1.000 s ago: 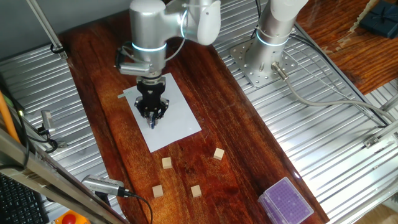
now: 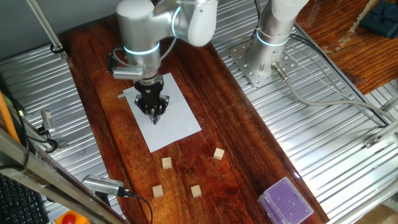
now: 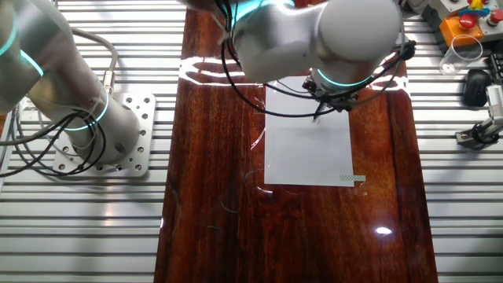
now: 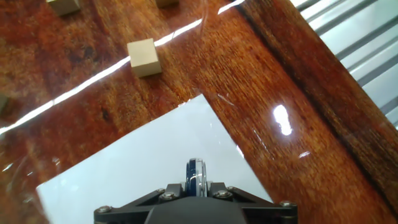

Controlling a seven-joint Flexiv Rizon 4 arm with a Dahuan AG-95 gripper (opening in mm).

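Over the white sheet of paper (image 2: 180, 119), near its left part in exterior view 1, my gripper (image 2: 155, 117) points down. In the wrist view, a slim dark blue and clear, pen-like thing (image 4: 196, 177) stands between the closed fingers of my gripper. Its lower end is low over the paper; whether it touches cannot be made out. The paper (image 3: 308, 153) lies flat on the brown table, partly covered by the arm in exterior view 2. No clear mark shows on it.
Several wooden blocks, one of them a pale cube (image 4: 143, 57), lie beyond the paper's near edge. A purple box (image 2: 287, 200) sits at the table's near right. A strip of tape (image 3: 353, 178) is at a paper corner. Bare wood lies right of the paper.
The arm above the gripper has swung left in exterior view 1, changing its tilt. The fingertips have shifted slightly right and up over the paper. Blocks and paper have stayed put.
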